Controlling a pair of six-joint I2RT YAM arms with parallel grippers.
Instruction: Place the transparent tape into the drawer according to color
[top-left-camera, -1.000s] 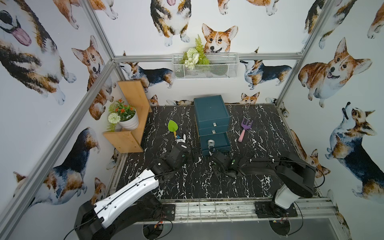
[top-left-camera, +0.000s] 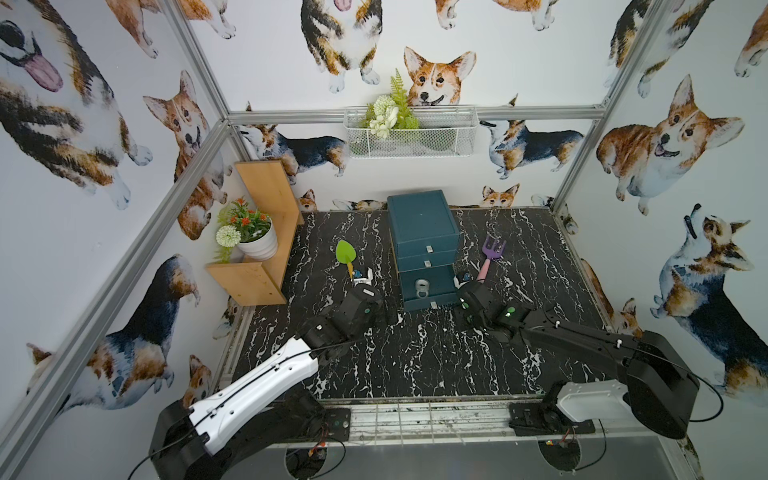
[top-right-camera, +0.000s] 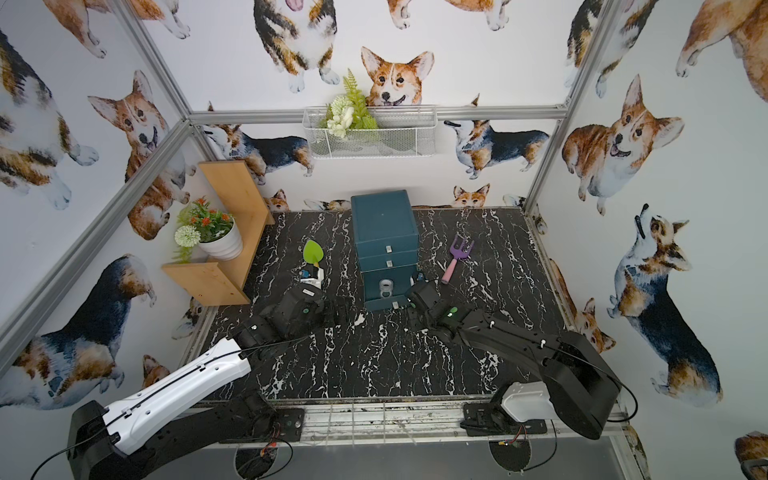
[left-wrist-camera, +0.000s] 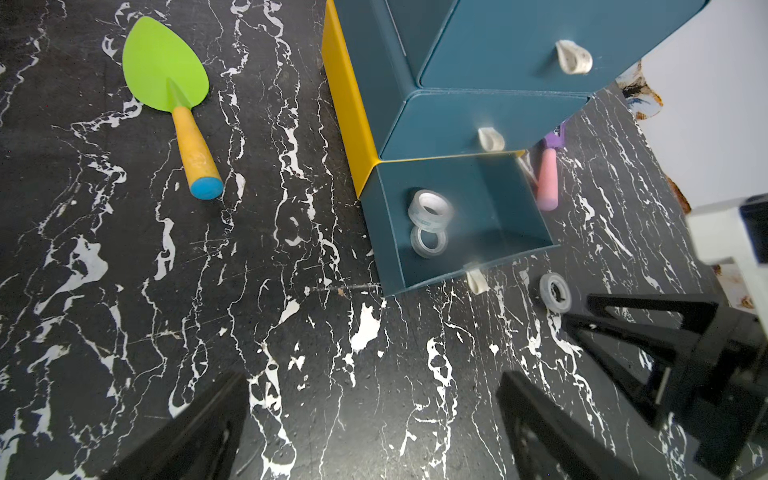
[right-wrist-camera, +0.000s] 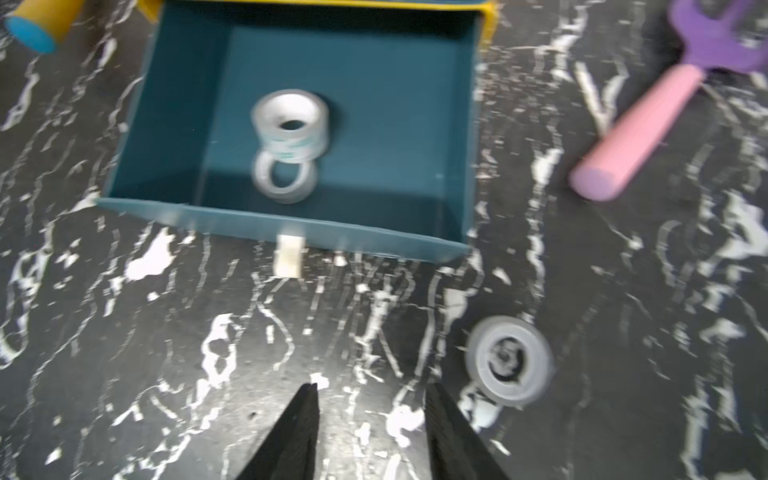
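The bottom drawer (right-wrist-camera: 384, 152) of the blue cabinet (top-left-camera: 424, 220) is pulled out. Inside it lie two clear tape rolls: a thicker roll (right-wrist-camera: 292, 124) resting partly on a thinner roll (right-wrist-camera: 285, 180). A third clear tape roll lies on the marble table, off the drawer's front right corner, and shows also in the left wrist view (left-wrist-camera: 555, 293). My right gripper is over the table in front of the drawer, part open, nothing between its fingers, to the left of that loose roll. My left gripper stands wide open over bare table, left of the drawer.
A green trowel (left-wrist-camera: 192, 148) lies left of the cabinet, and a purple fork with a pink handle (right-wrist-camera: 636, 132) lies right of it. A wooden shelf with a potted plant (top-left-camera: 257, 240) stands at the far left. The front of the table is clear.
My right gripper has moved rightward, from in front of the drawer's middle to its front right corner. The left arm has stayed still.
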